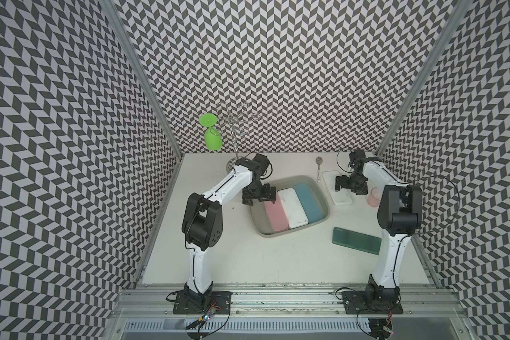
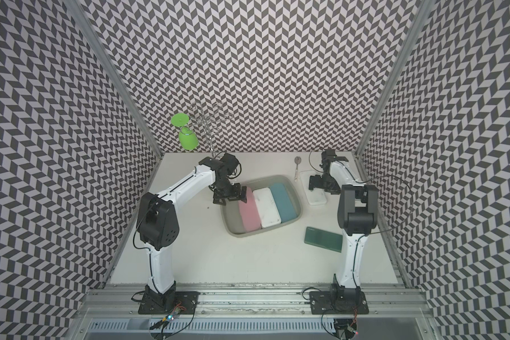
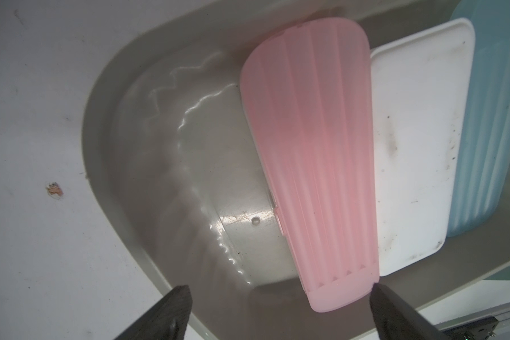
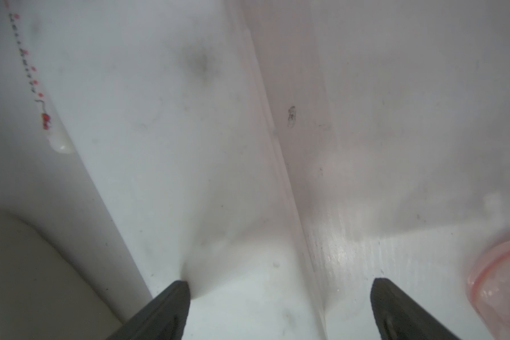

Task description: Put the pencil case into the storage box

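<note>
In the top left view the grey storage box [image 1: 259, 218] holds a pink case [image 1: 276, 214], a white case [image 1: 294, 207] and a blue case [image 1: 307, 201], lying side by side. Open and empty, my left gripper hovers over the box's left part, above the pink case's end. A second white case [image 4: 170, 158] lies flat on the table to the right of the box. My right gripper is open low over this case; its long edge runs between the fingers, which are not closed on it. A dark green case [image 1: 356, 240] lies at the front right.
A spoon [image 1: 318, 165] lies behind the second white case, and a pink cup [image 1: 374, 196] stands right of it. At the back left is a metal rack with one green cup [image 1: 212, 139]. The front middle of the table is clear.
</note>
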